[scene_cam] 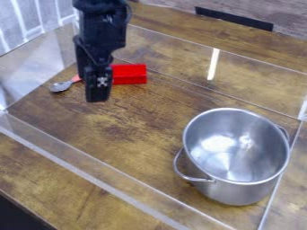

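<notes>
My gripper (99, 86) hangs at the upper left in a dark housing, turned so that its fingers line up one behind the other; whether they are apart is hard to see. Behind it lies a red block (127, 74) on the wooden table, with a metal spoon (60, 86) to its left, partly hidden by the gripper or the red object beside it. A large steel pot (234, 153) with side handles stands at the lower right, well apart from the gripper.
The middle of the wooden table (144, 135) is clear. Clear panels or edges border the work area, and a dark slot sits at the back right.
</notes>
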